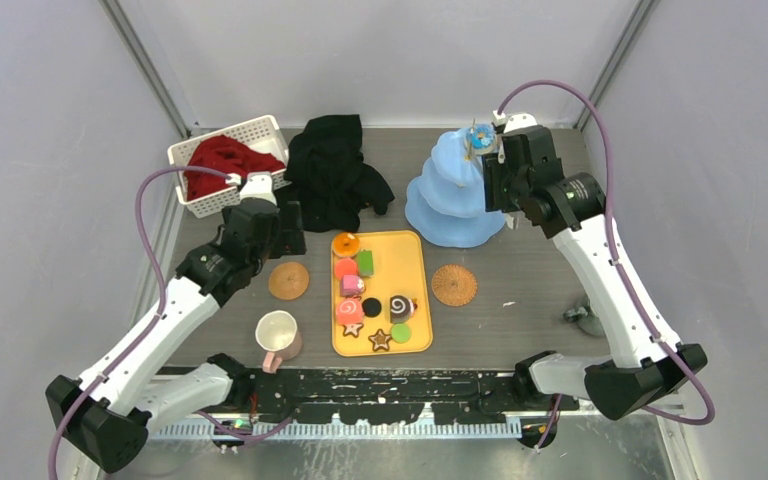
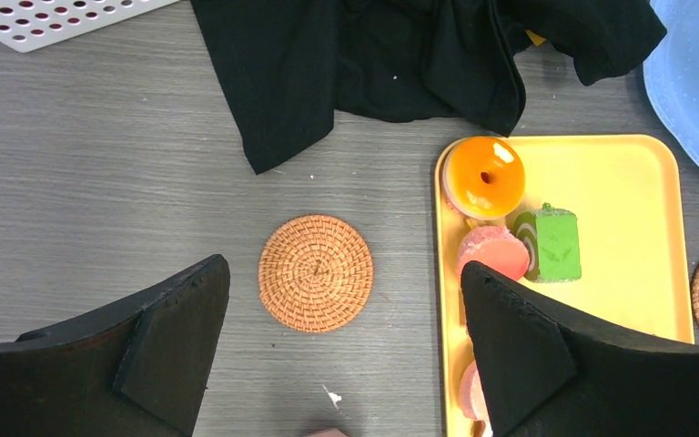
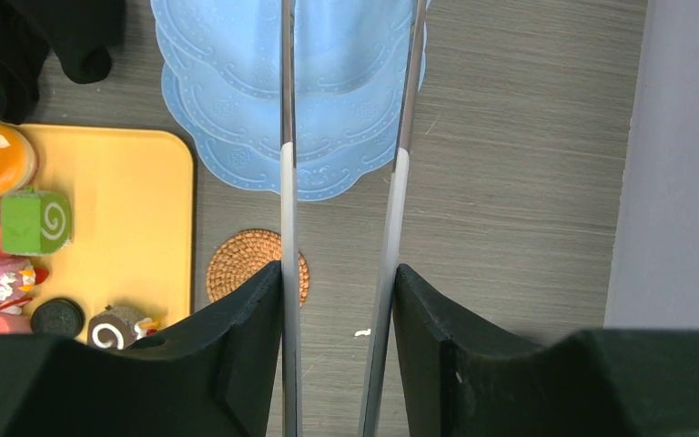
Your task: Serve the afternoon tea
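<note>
Pale silver tongs with light grey handles (image 3: 288,209) stand between the fingers of my right gripper, which is part closed with a pad against each arm. They reach over the light blue tiered stand (image 3: 237,155); their tips lie outside the right wrist view. My left gripper is open and empty above a woven coaster (image 2: 314,296). On the yellow tray (image 2: 628,200) lie several toy sweets, among them an orange doughnut (image 2: 501,173), a green cake (image 2: 560,248) and a dark swirl roll (image 1: 400,309). A pinkish mug (image 1: 278,335) stands at the front left.
Behind the tray a black cloth (image 1: 335,175) lies crumpled, and a white basket (image 1: 182,155) holds a red cloth (image 1: 225,160). A second woven coaster (image 1: 454,285) is right of the tray. Bare table shows between that coaster and the right wall.
</note>
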